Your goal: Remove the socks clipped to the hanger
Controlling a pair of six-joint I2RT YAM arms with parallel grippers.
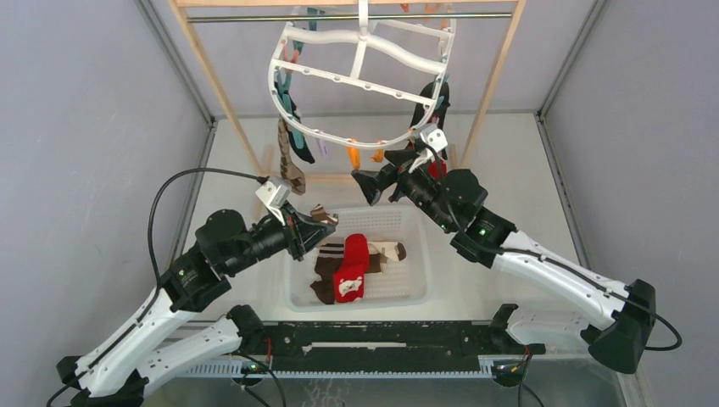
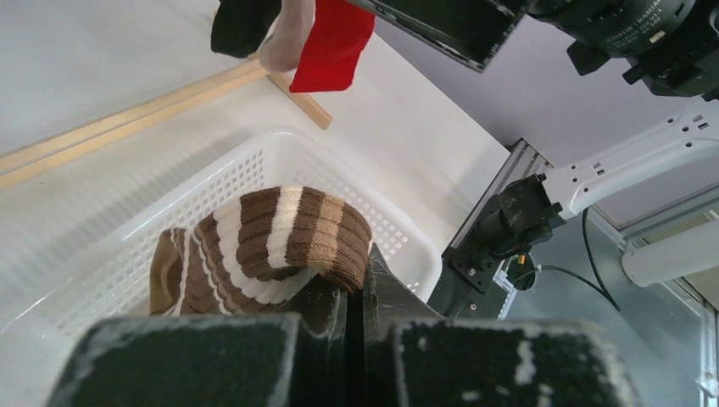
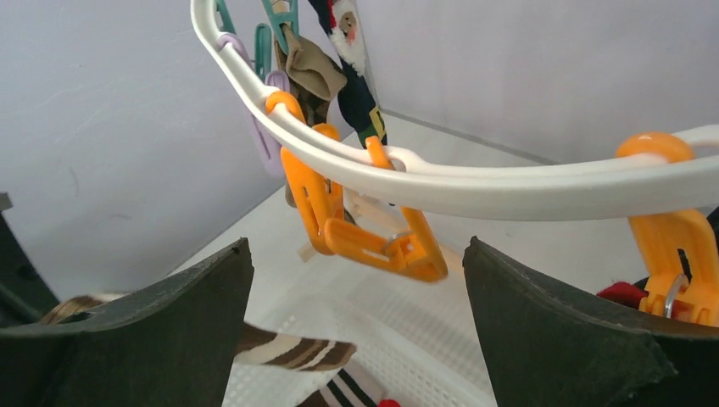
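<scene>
My left gripper (image 1: 315, 229) is shut on a brown striped sock (image 2: 297, 229), held over the white basket (image 1: 298, 275). My right gripper (image 1: 366, 182) stands open with its fingers just below the white hanger (image 1: 307, 131). In the right wrist view, orange clips (image 3: 381, 254) hang between its fingers, apparently with no sock in them. Other socks still hang at the hanger's sides: a dark Santa sock (image 3: 356, 93), a brown sock (image 1: 292, 170) and red and dark socks (image 2: 331, 47).
The basket holds a red sock (image 1: 352, 275) and several brown and striped ones. Wooden stand posts (image 1: 487, 76) flank the hanger. Grey walls close in both sides.
</scene>
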